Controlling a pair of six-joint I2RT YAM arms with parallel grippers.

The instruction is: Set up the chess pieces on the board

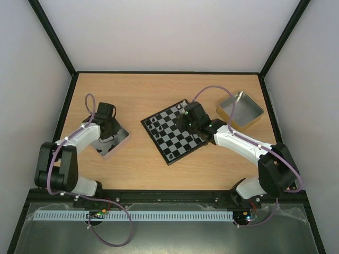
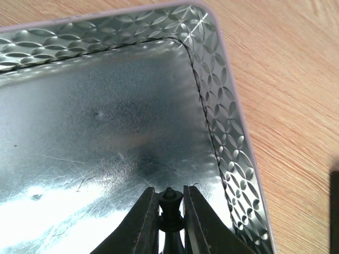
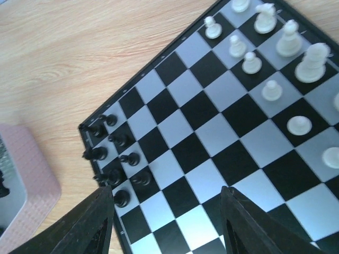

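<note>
My left gripper is shut on a black chess piece, held over the metal tray at the left. My right gripper hangs over the chessboard with its fingers apart and nothing visible between them. On the board, several black pieces stand along the left side and several white pieces along the far right side, as seen in the right wrist view.
A yellow-rimmed container with nothing inside sits right of the board. Bare wooden table surrounds the board and tray.
</note>
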